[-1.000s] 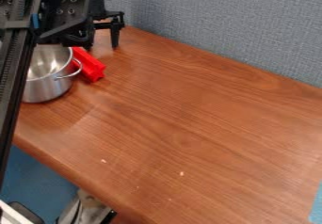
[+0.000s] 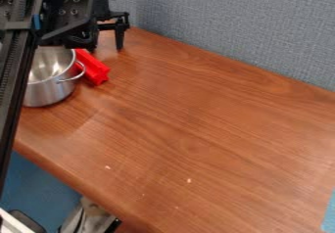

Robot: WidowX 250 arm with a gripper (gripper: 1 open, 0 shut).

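A steel pot (image 2: 50, 84) with side handles stands at the left edge of the wooden table, partly behind the black arm frame. A red object (image 2: 94, 69) lies just right of it, partly hidden by the pot. My black gripper (image 2: 108, 33) is at the top left, above and behind the pot and red object; whether it is open or shut is unclear.
The wooden table (image 2: 203, 139) is clear across the middle and right. A grey padded wall (image 2: 236, 31) runs along the back. A black frame rail (image 2: 14, 70) runs down the left side.
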